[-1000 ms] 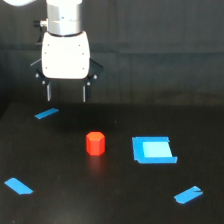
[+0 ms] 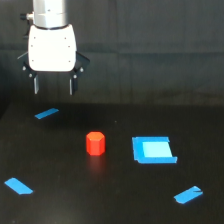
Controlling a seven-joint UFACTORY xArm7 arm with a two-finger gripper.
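A small red block (image 2: 95, 143) with a hexagonal outline sits on the dark table, near the middle of the camera view. To its right lies a pale square (image 2: 156, 149) bordered by blue tape (image 2: 137, 150). My white gripper (image 2: 54, 90) hangs at the upper left, well behind and above the red block. Its two dark fingers stand wide apart, so it is open, and nothing shows between them.
Strips of blue tape mark the table: one at the back left (image 2: 46, 113), one at the front left (image 2: 18, 186) and one at the front right (image 2: 188, 195). A dark curtain (image 2: 150, 50) hangs behind. The table around the block is clear.
My gripper has shifted left and slightly up in the view, its fingers still apart. The red block and the taped square have not moved.
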